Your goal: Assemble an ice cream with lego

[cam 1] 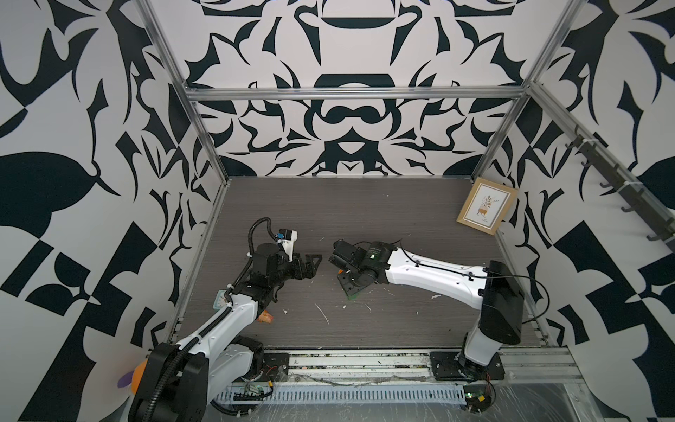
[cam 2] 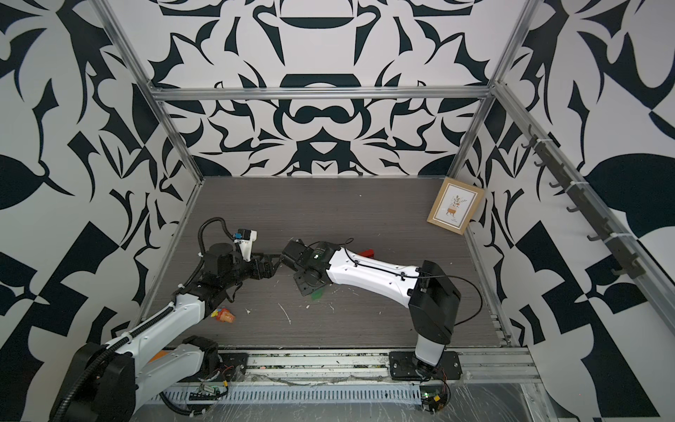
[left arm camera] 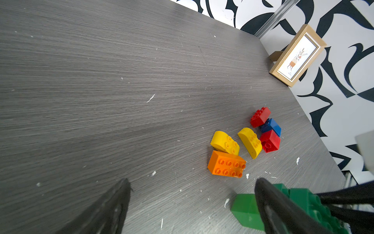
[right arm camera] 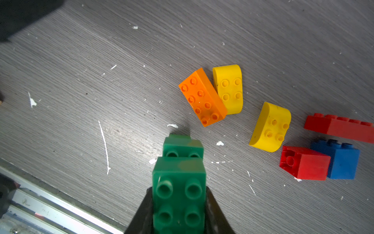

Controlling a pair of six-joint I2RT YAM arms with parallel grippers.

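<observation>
In the right wrist view my right gripper is shut on a stack of green bricks (right arm camera: pixel 179 171), studs facing the camera. The same green stack (left arm camera: pixel 246 210) shows at the lower right of the left wrist view, partly hidden behind a finger. My left gripper stands open, nothing between its fingers, to the left of the stack. On the table lie an orange brick (right arm camera: pixel 203 97), a rounded yellow brick (right arm camera: pixel 228 89) against it, and a second rounded yellow brick (right arm camera: pixel 271 126). Farther right are a red brick (right arm camera: pixel 305 163), a blue brick (right arm camera: pixel 338 159) and a long red brick (right arm camera: pixel 339 127).
A framed picture (cam 1: pixel 486 205) leans at the table's back right corner. An orange-brown object (cam 2: pixel 223 315) lies near the left arm. The back of the table (left arm camera: pixel 97 97) is bare apart from the framed picture and small white scraps.
</observation>
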